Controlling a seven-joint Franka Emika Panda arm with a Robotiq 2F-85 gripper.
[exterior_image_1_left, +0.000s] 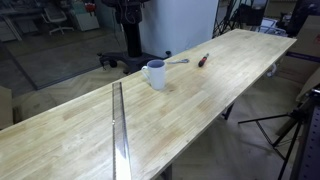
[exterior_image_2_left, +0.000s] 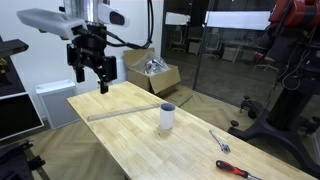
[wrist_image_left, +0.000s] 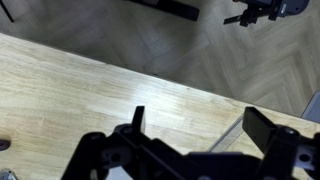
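In the second exterior view, my gripper (exterior_image_2_left: 93, 79) hangs high over the left part of the wooden table (exterior_image_2_left: 150, 150), apart from everything on it. Its fingers are open and empty in the wrist view, one of its fingers (wrist_image_left: 138, 119) on each side of the gap. A white mug (exterior_image_1_left: 155, 75) stands upright on the table. Left of it lies a long, thin metal strip like a ruler (exterior_image_1_left: 119, 130); part of this strip (wrist_image_left: 229, 135) shows between my fingers from above, far below them.
A metal tool like a wrench (exterior_image_2_left: 218, 139) and a red-and-black screwdriver (exterior_image_2_left: 236, 170) lie beyond the mug. An open cardboard box (exterior_image_2_left: 153, 73) stands behind the table. Bare tabletop surrounds the mug; the table edge (wrist_image_left: 160, 79) crosses the wrist view.
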